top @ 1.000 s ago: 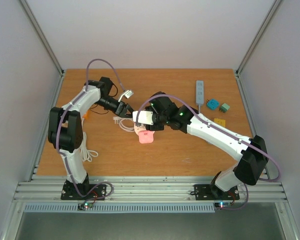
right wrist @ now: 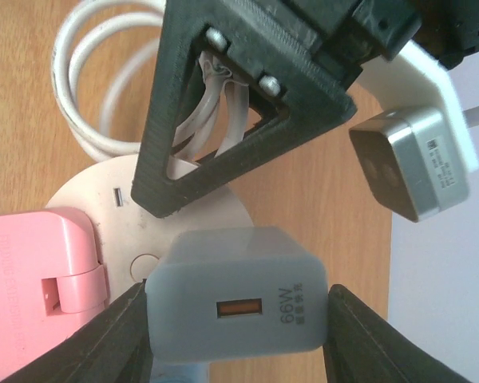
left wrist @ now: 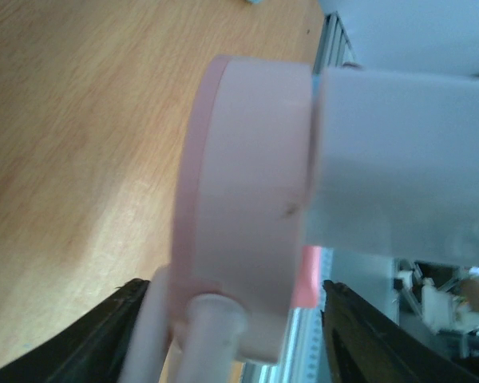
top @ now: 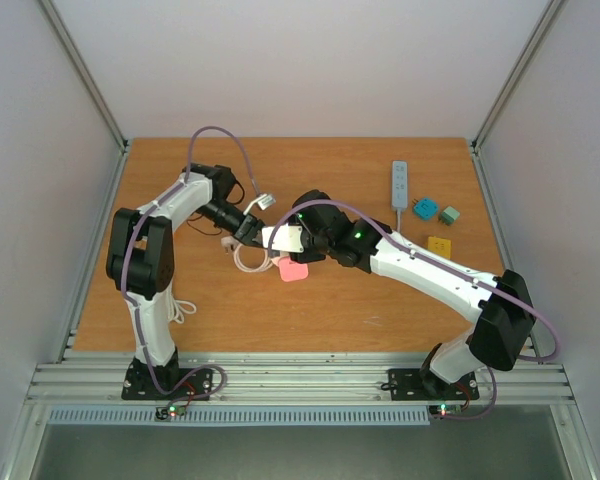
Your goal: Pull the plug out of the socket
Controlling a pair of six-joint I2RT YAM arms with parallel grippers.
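A grey charger plug (right wrist: pixel 236 295) marked 66W fills the space between the fingers of my right gripper, which is shut on it. Against it lies the socket, with a round white body (right wrist: pixel 112 199) and a pink block (right wrist: pixel 28 279); whether the plug's prongs are still seated is hidden. In the left wrist view the socket (left wrist: pixel 239 191) stands edge-on, the plug (left wrist: pixel 407 159) close against its right side. My left gripper is open around the socket's white cord (left wrist: pixel 211 339), with a gap on the cord's right.
The coiled white cord (right wrist: pixel 92 96) loops beside the socket. A grey power strip (top: pixel 399 185), blue block (top: pixel 426 208), green block (top: pixel 449 215) and yellow block (top: pixel 439 246) stand at the right. Bare tabletop (top: pixel 280 325) lies in front.
My left arm has shifted slightly to the right and nearer the front, its fingers coming closer to the socket. The right arm has moved only slightly.
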